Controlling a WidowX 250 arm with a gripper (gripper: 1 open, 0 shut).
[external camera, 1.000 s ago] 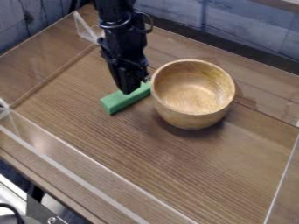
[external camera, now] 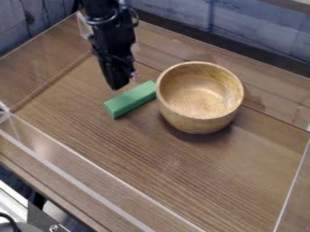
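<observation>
The black gripper (external camera: 119, 83) hangs over the table at the upper middle, shut, with nothing seen between its fingers. Just below and right of it a green block (external camera: 130, 100) lies flat on the wood, apart from the fingertips. Right of the block sits a round wooden bowl (external camera: 200, 86), empty, close to the block's upper end.
The wooden table (external camera: 182, 181) is bare across the front and right. A raised edge runs along the left and back, with dark cables at the lower left corner.
The gripper has moved left, away from the bowl, and now stands left of the block's upper end. The block and bowl look unchanged.
</observation>
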